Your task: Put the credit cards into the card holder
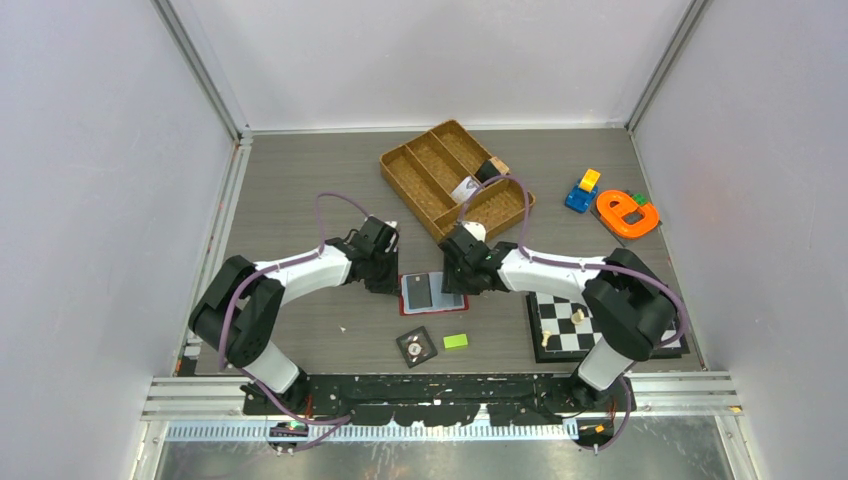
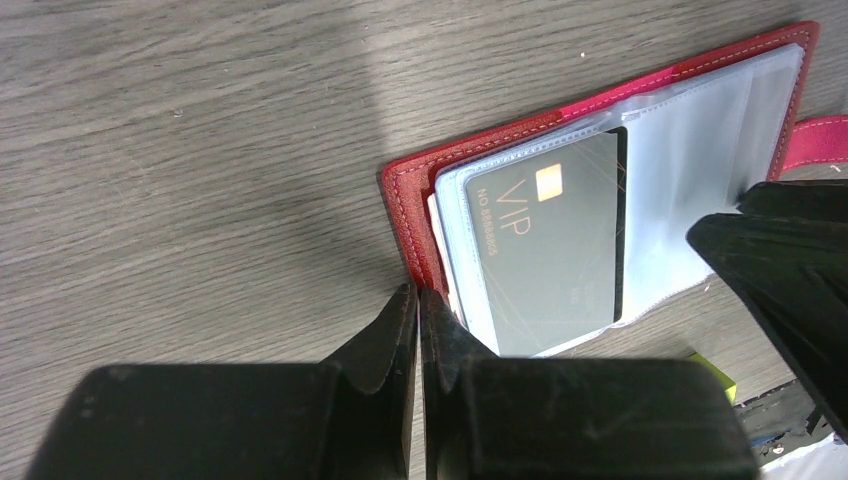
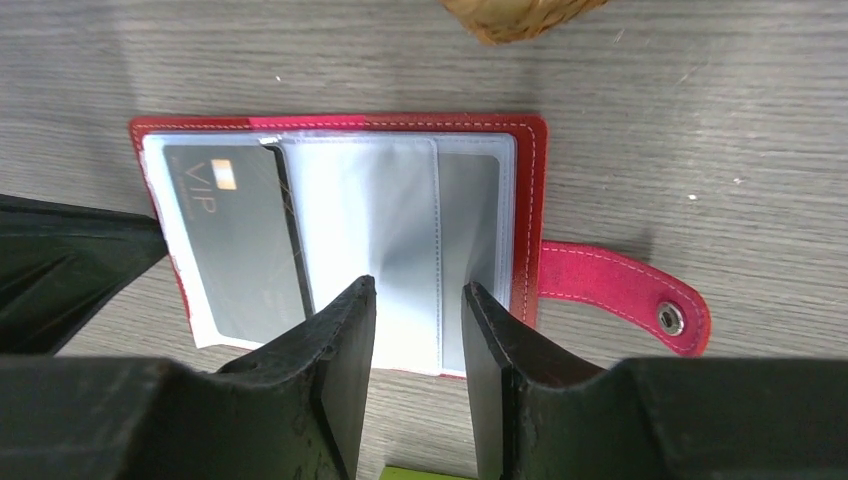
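The red card holder [image 2: 470,140] lies open on the table with clear sleeves. A grey VIP card sits in its left sleeve; the right wrist view shows the same card [image 3: 230,250] and a grey panel [image 3: 465,220] under the rightmost sleeve. My left gripper is shut on the holder's left edge. My right gripper hangs over the holder's right part, fingers part open, nothing visible between them.
A wicker tray [image 1: 420,185] with compartments and small items stands behind. A green block [image 1: 455,341], a dark square object [image 1: 416,347], a chessboard [image 1: 560,330] and toys [image 1: 627,213] lie around. The table's left side is clear.
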